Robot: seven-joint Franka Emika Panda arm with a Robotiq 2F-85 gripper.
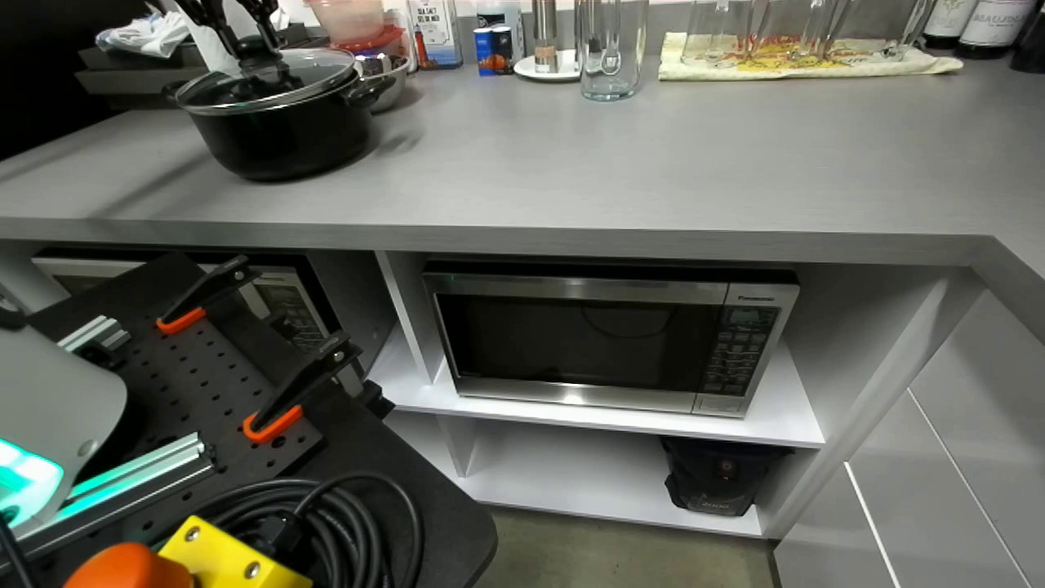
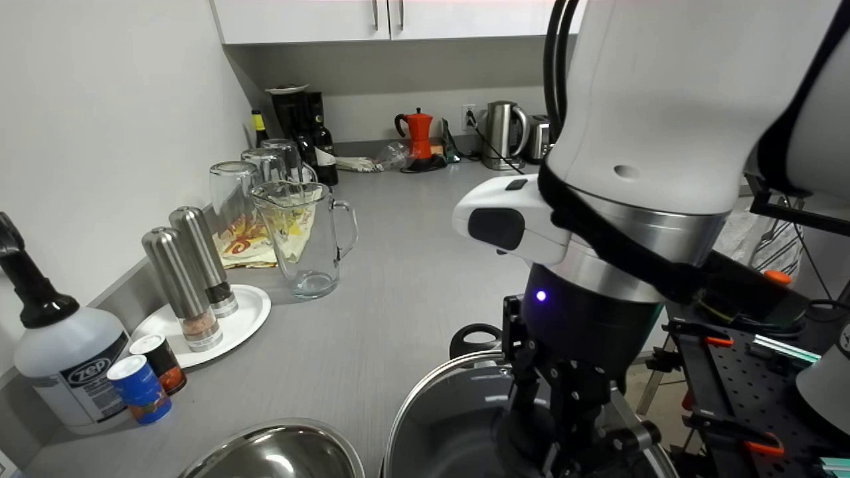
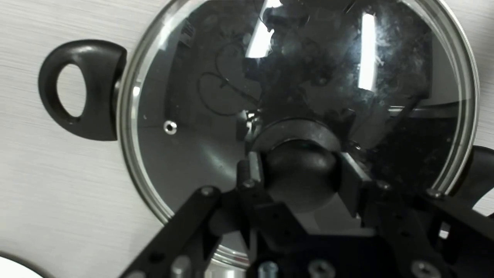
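Observation:
The glass lid (image 3: 194, 139) has a metal rim and a round black knob (image 3: 301, 162). My gripper is shut on this knob, a finger pad on either side, as the wrist view shows. In exterior view 1 the lid covers the top of a black pot (image 1: 279, 142) at the counter's left; whether its rim is fully seated cannot be told. One pot handle (image 3: 99, 88) sticks out to the left in the wrist view. Exterior view 2 shows the gripper (image 2: 550, 446) from the side, hiding part of the lid.
A steel bowl (image 2: 275, 454) stands close to the pot. Along the wall are a spray bottle (image 2: 76, 366), a white plate (image 2: 255, 307) with two grinders, and a glass pitcher (image 2: 307, 239). The counter (image 1: 637, 167) is clear in the middle; a microwave (image 1: 607, 338) sits below.

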